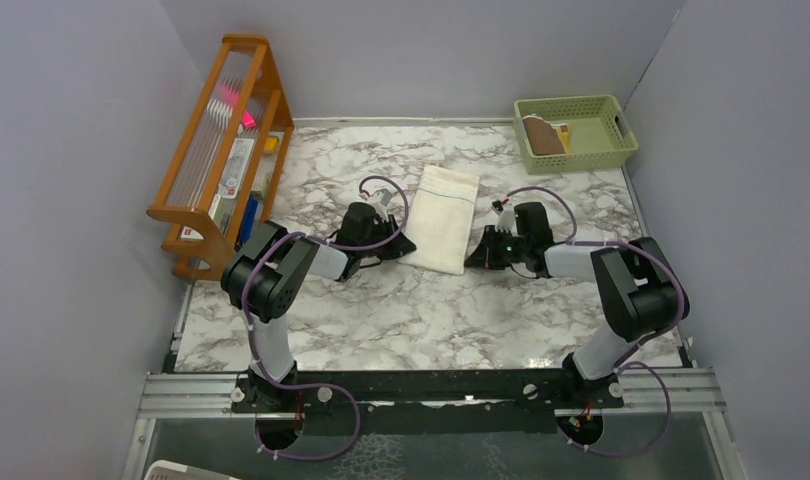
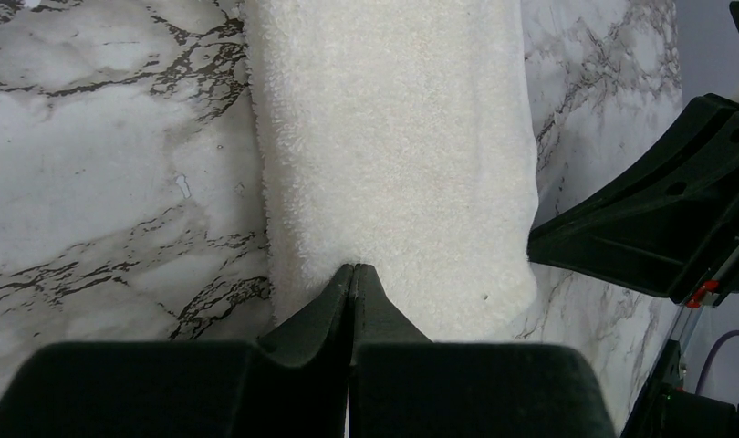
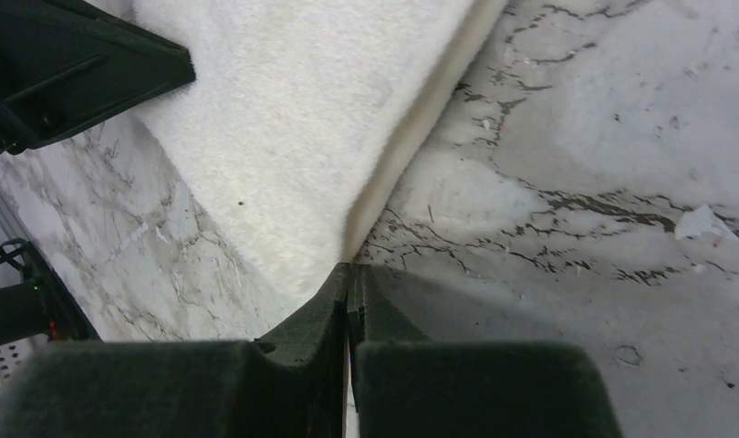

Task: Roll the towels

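Note:
A white folded towel (image 1: 441, 220) lies on the marble table, long side running away from me. My left gripper (image 1: 401, 250) is shut at its near left corner; in the left wrist view its tips (image 2: 354, 272) press against the fluffy top of the towel (image 2: 393, 128). My right gripper (image 1: 471, 262) is shut at the near right corner; in the right wrist view its tips (image 3: 348, 272) touch the folded edge of the towel (image 3: 275, 119). I cannot see whether cloth is between either pair of fingers.
A wooden rack (image 1: 207, 230) with items stands at the left; a green basket (image 1: 596, 150) sits at the back right. Bare marble (image 1: 431, 330) is free in front of the towel and around its sides.

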